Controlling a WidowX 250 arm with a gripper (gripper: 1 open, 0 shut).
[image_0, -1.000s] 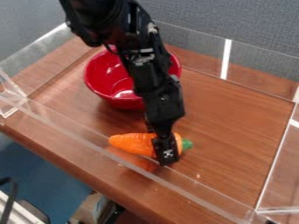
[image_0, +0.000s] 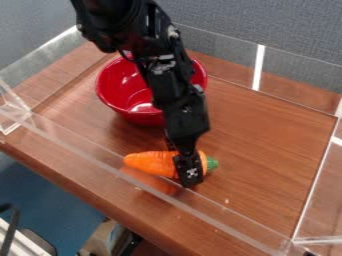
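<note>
An orange carrot (image_0: 150, 163) with a green top lies on the wooden tabletop near the front. My black gripper (image_0: 187, 168) is down over its right part, near the green end, with its fingertips low at the tabletop. The arm hides part of the carrot, and whether the fingers are closed on it cannot be told. Behind the arm, a red bowl (image_0: 122, 92) sits toward the back left, partly hidden by the arm.
Clear low walls (image_0: 290, 63) edge the tabletop (image_0: 267, 150). The wood to the right of the arm is bare. A dark floor lies beyond the front left edge.
</note>
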